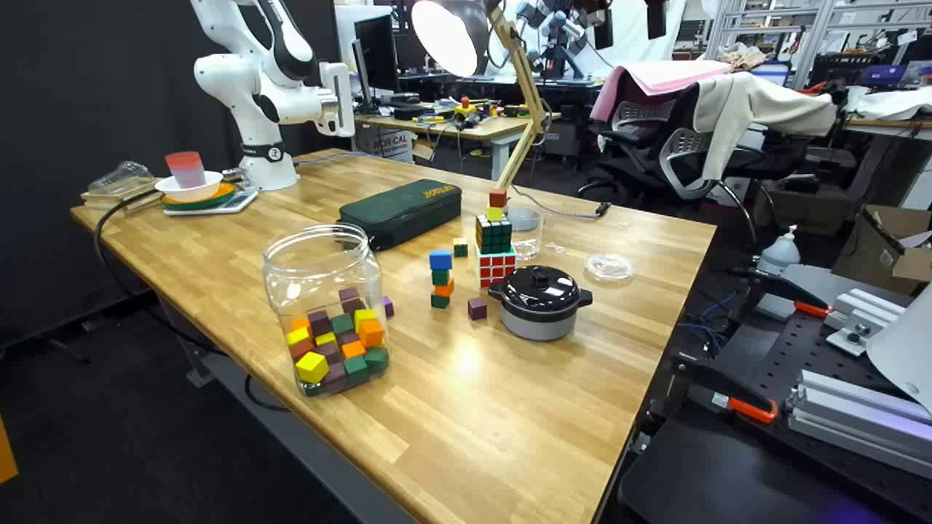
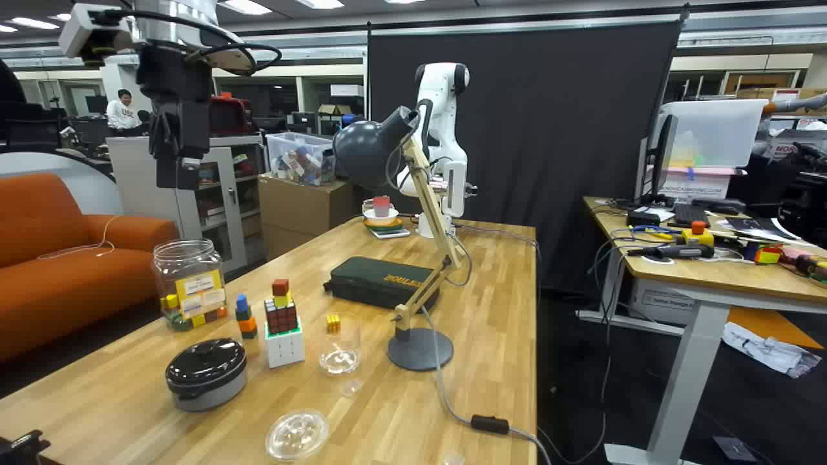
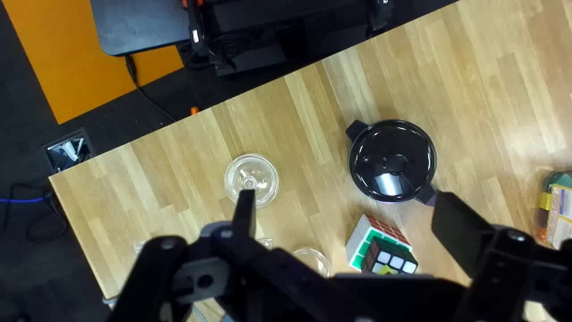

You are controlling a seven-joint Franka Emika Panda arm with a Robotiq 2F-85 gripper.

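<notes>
My gripper is open with nothing between its fingers, hanging well above the table; its two dark fingers also show at the top of exterior view 1. In the wrist view, a black-lidded grey pot (image 3: 395, 161) and a clear round lid (image 3: 252, 180) lie below. A stack of two Rubik's cubes (image 1: 495, 249), the larger at the bottom, carries a yellow and a red block. Beside it rises a tower of small coloured blocks (image 1: 441, 281) with a blue one on top. A clear jar (image 1: 325, 288) holds many coloured cubes.
A desk lamp (image 2: 422, 349) stands on the table near a dark green case (image 2: 380, 280). A clear cup (image 2: 341, 346), a small yellow cube (image 2: 333, 323) and a purple block (image 1: 477, 308) are close by. Another white arm (image 1: 262, 96) stands at the far end. The table's near front is bare.
</notes>
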